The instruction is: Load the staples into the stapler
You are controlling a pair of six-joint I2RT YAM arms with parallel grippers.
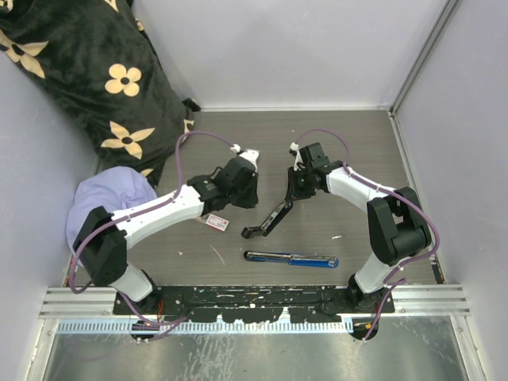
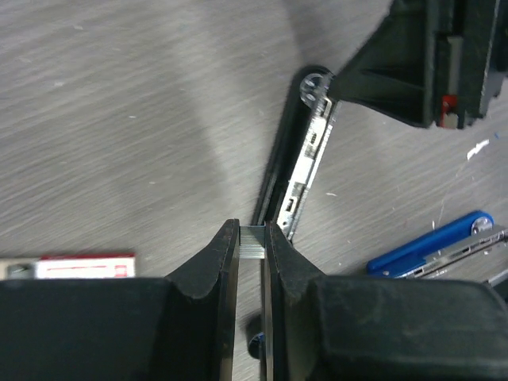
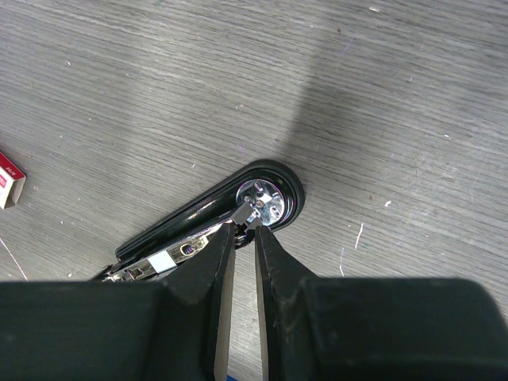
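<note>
The black stapler (image 1: 276, 217) lies opened out on the table, its silver magazine (image 2: 308, 159) uncovered above the base. Between the tips of my left gripper is a short silver strip of staples (image 2: 252, 235); the fingers are shut on it. In the left wrist view the strip appears over the magazine's near part, though its height above it is hard to judge. My right gripper is shut at the stapler's round end, on the end of the magazine. Its fingers partly hide that spot.
An opened white-and-red staple box (image 1: 216, 222) lies left of the stapler. A blue stapler (image 1: 292, 259) rests nearer the table's front edge. Purple cloth (image 1: 115, 198) is bunched at the left. Behind the arms the table (image 1: 254, 131) is clear except for a dark flowered cloth at the back left.
</note>
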